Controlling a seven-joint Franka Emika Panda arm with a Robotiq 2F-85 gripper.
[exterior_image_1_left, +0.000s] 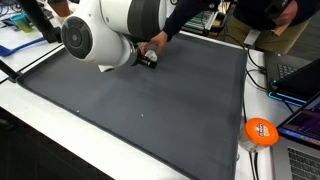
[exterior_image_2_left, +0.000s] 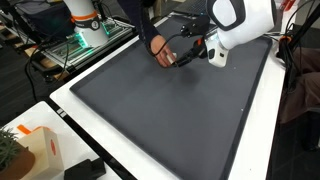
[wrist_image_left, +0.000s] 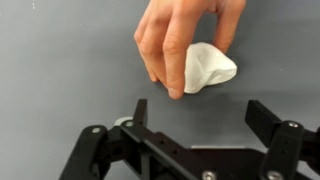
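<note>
A small white object, soft or crumpled looking, lies on the dark grey mat. A person's hand reaches down onto it, fingertips touching it or the mat beside it. My gripper stands open, its two black fingers wide apart and bare mat showing between them. The white object is ahead of the fingers, outside the gap. In exterior view 1 the gripper is close to the hand and partly merges with it. A pale sliver shows behind the left finger; what it is, I cannot tell.
Most of the mat in front of the arm is clear. An orange-lidded container and laptops stand off its right side. A plant pot and a white box are near the other camera.
</note>
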